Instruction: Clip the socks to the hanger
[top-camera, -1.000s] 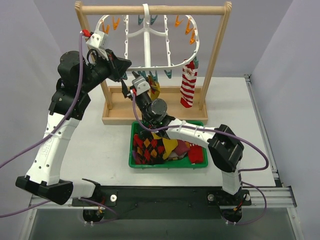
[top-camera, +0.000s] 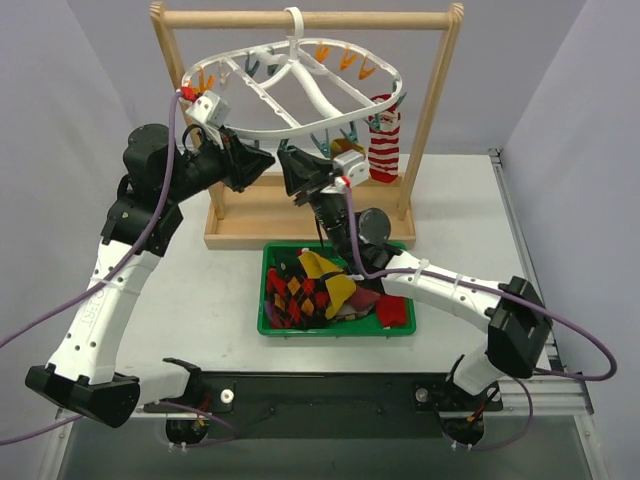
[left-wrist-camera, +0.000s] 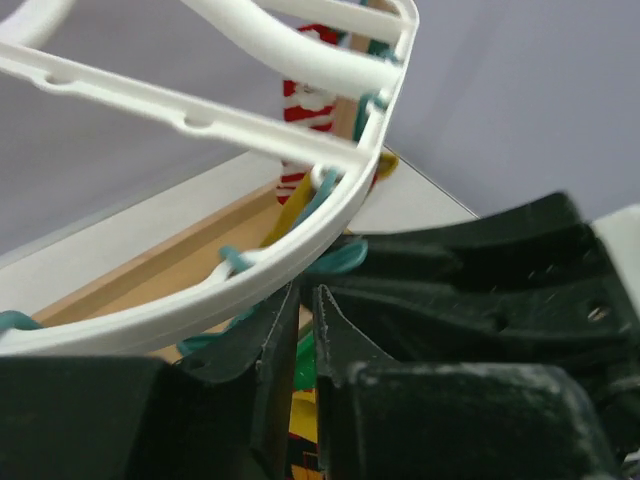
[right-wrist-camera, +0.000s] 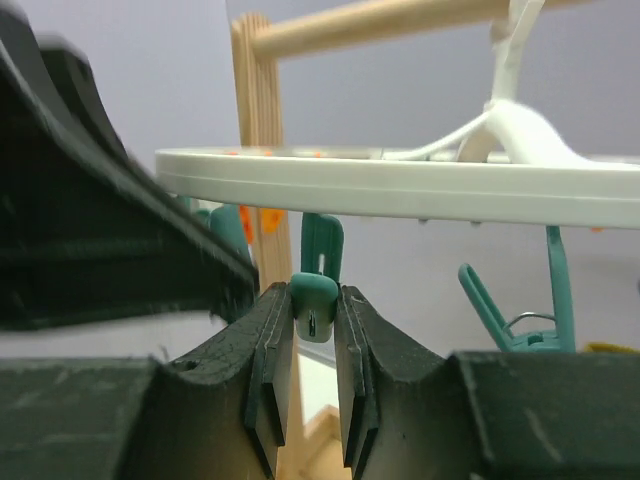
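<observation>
The white hanger (top-camera: 300, 130) hangs from the wooden rack, carrying teal and orange clips. A red-striped sock (top-camera: 384, 150) hangs at its right; a yellow sock (top-camera: 348, 146) is partly hidden behind my right gripper (top-camera: 292, 165). In the right wrist view that gripper is shut on a teal clip (right-wrist-camera: 315, 300) below the hanger's rim. My left gripper (top-camera: 250, 165) is just left of it, at the rim. Its fingertips in the left wrist view are close together, with nothing visible between them; how far apart is unclear.
A green tray (top-camera: 410, 320) of loose socks sits below on the white table. The wooden rack (top-camera: 447, 60) frames the hanger. The table is clear at right.
The hanger has turned and tilted. My right gripper has moved right, its arm swinging out at the elbow, and my left gripper has moved slightly right and down.
</observation>
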